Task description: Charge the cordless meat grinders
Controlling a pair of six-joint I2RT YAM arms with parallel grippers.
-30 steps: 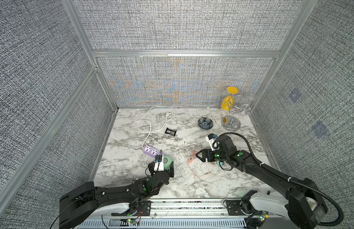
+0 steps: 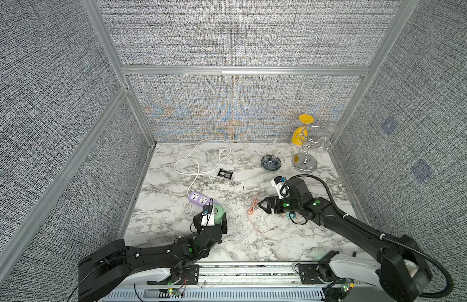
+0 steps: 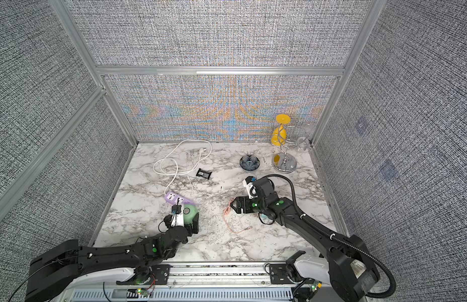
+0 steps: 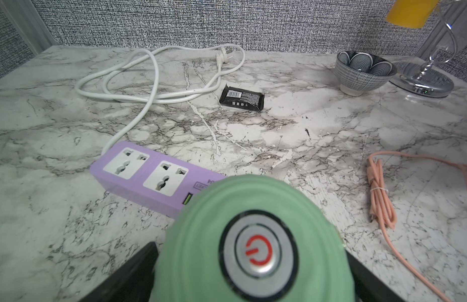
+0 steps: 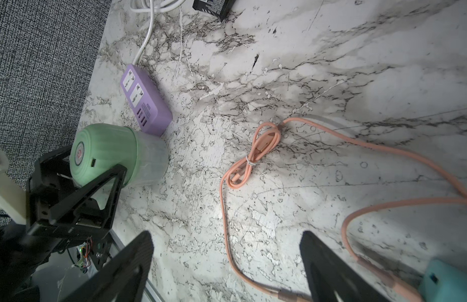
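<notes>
The grinder, with a green top, power button and clear cup, sits on the table by the purple power strip. In the right wrist view, a small dark port shows on the grinder's side. Around the green body, my left gripper is open, one finger on either side; contact cannot be made out. A pink charging cable lies partly bundled mid-table. One of its ends meets a teal block at the lower right. My right gripper stands open over the table, empty between its fingers.
White cord loops behind the strip, close to a small black packet. Toward the back right are a patterned bowl and a metal rack with yellow and clear glasses. Marble surface is free between strip and cable.
The left gripper and the green grinder top have shifted slightly left over the last second. My right arm stays practically still, and the cable looks unmoved.
</notes>
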